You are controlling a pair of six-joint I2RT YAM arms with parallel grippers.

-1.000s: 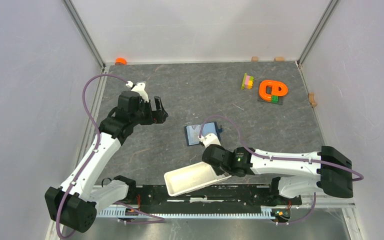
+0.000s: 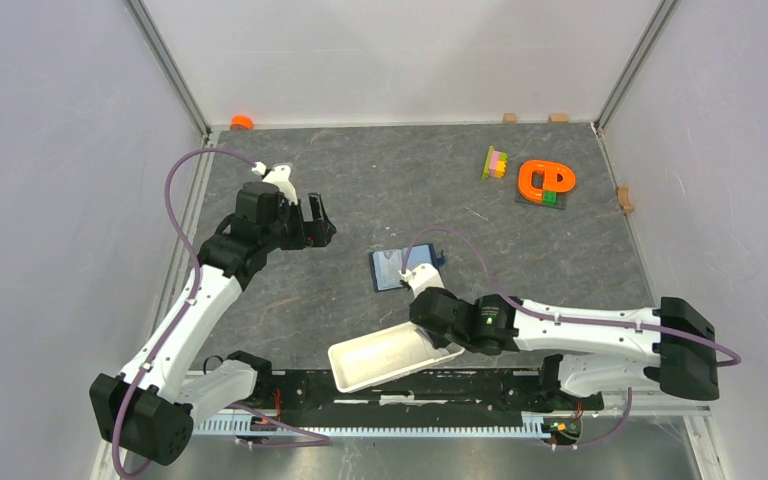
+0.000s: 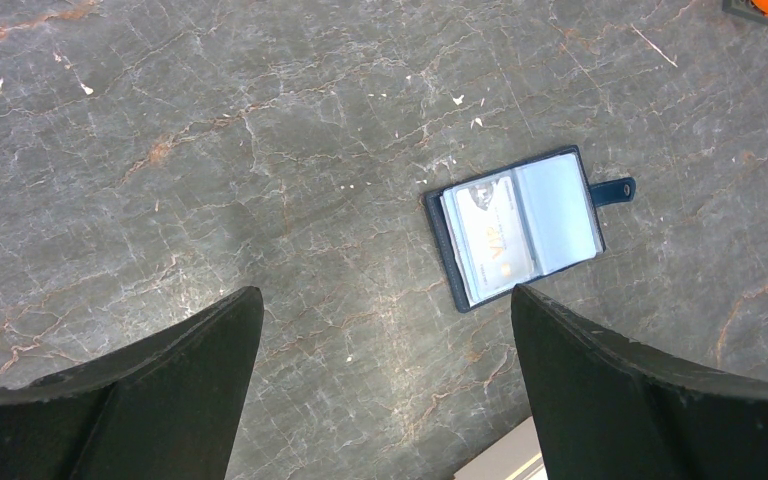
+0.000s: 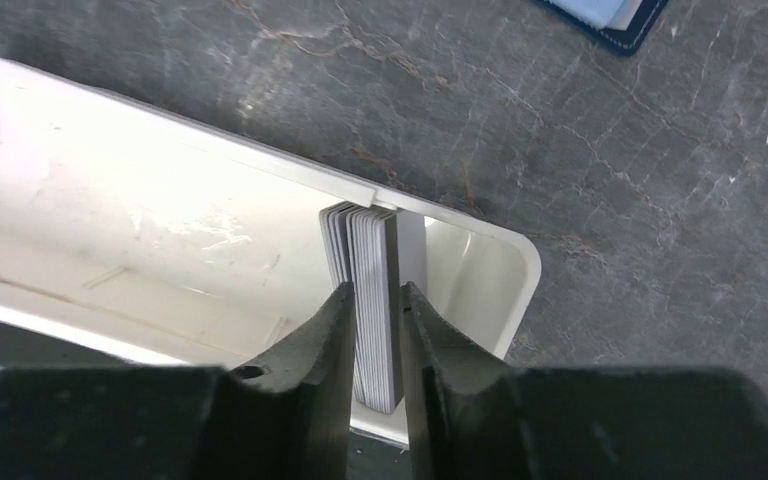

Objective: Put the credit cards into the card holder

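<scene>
The dark blue card holder [image 3: 565,215] lies open and flat on the grey table, clear sleeves showing and its strap pointing right; one sleeve has yellowish marks on it. A row of credit cards [image 4: 370,260] stands on edge at the right end of the white tray [image 4: 190,135], with a darker piece along its right side. My right gripper is over that row, fingertips apart on either side of several cards; whether they touch is unclear. My left gripper hangs open and empty above bare table, left of the holder.
Toy blocks [image 2: 496,162] and an orange letter-shaped toy [image 2: 546,180] sit at the back right. An orange round object [image 2: 242,122] rests at the back left corner. Most of the table's middle and back is bare.
My right arm has shifted slightly to the right over the tray's right end. The left arm, tray and card holder have stayed in place.
</scene>
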